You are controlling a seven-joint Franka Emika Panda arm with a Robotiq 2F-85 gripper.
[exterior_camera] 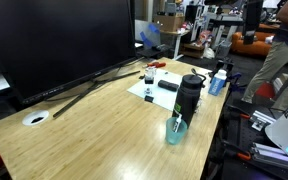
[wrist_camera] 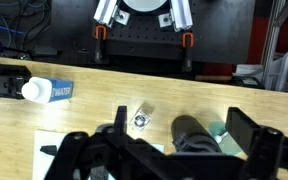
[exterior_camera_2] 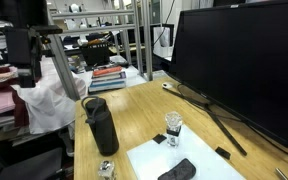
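Note:
A tall black thermos (exterior_camera: pixel 189 97) stands near the table's right edge. Beside it is a teal cup (exterior_camera: pixel 176 130) with a pale, thin item in it. A blue-and-white bottle (exterior_camera: pixel 218 80) stands beyond the thermos. The wrist view looks down on the thermos (wrist_camera: pixel 189 132), a clear glass (wrist_camera: pixel 140 119) and the blue bottle (wrist_camera: pixel 50 90). My gripper is open, high above the table, its dark fingers wide apart and touching nothing. In the second exterior view the gripper hangs at the left, above the level of the thermos (exterior_camera_2: pixel 101 128).
White paper (exterior_camera: pixel 165 89) lies on the table, with a dark device (exterior_camera_2: pixel 178 170) on it. A clear glass (exterior_camera_2: pixel 173 125) stands upright on the paper. A large black monitor (exterior_camera: pixel 59 45) lines the back. The table's left and front areas are clear.

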